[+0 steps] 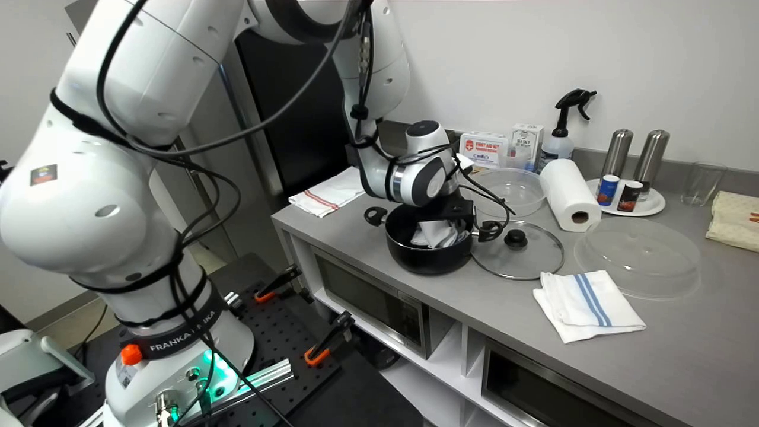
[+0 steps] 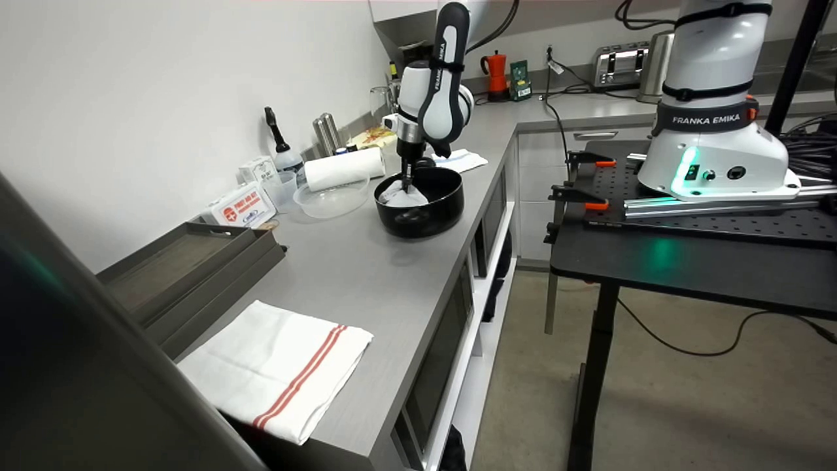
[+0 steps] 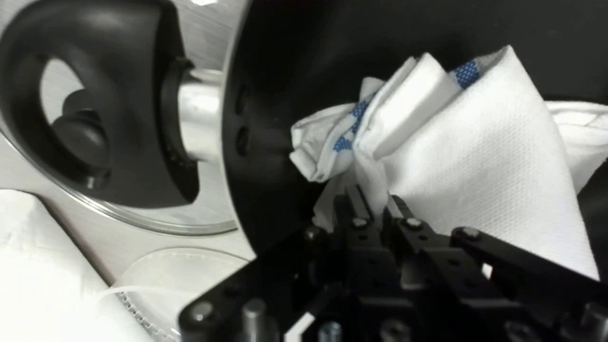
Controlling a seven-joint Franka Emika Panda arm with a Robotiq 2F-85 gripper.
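A white cloth with blue stripes lies bunched inside the black pot. In the wrist view my gripper is shut on a fold of it, and the rest of the cloth spreads to the right. Exterior view 2 shows the gripper pointing down into the pot, with the white cloth at its tips. The pot's side handle stands to the left in the wrist view.
A glass lid rests right beside the pot. Another folded white towel, a paper towel roll and clear plastic covers occupy the counter further right. A red-striped towel lies at the counter's far end.
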